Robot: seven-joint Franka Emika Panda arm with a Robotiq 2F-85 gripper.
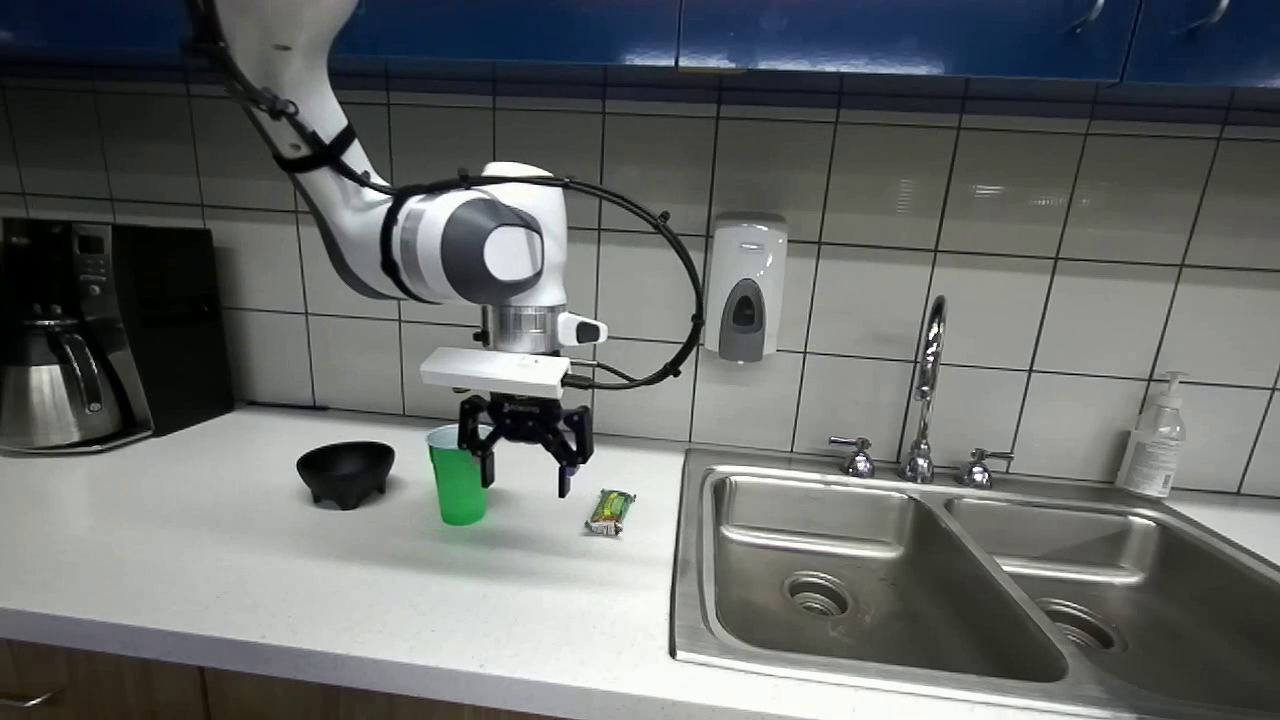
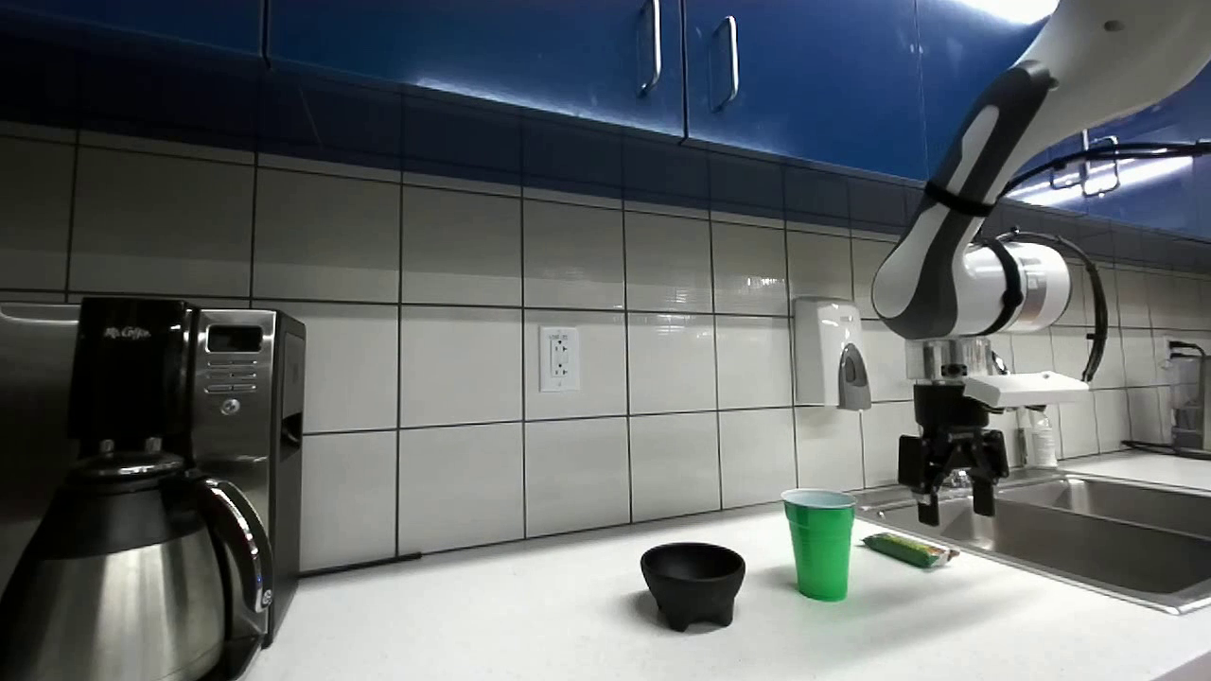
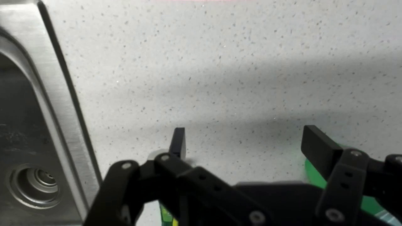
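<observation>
My gripper [image 1: 525, 475] stands open above the counter, with only bare counter between its fingers in the wrist view. A green cup [image 2: 822, 547] stands upright on the counter; in the first exterior view the gripper's left finger overlaps its right edge. At the lower right of the wrist view, the cup [image 3: 316, 175] is partly hidden behind a finger. A green-wrapped bar [image 1: 611, 512] lies flat on the counter, right of the cup and near the sink. Only a corner of that bar [image 3: 165, 215] shows under the gripper. To the cup's left sits a black footed bowl [image 1: 345, 472].
The double steel sink [image 1: 686, 564] with its tall faucet [image 1: 930, 360] is on the right. A coffee maker [image 1: 174, 324] occupies the left end. Above the back wall hang blue cabinets [image 1: 516, 30]. The front of the counter [image 1: 360, 600] is clear.
</observation>
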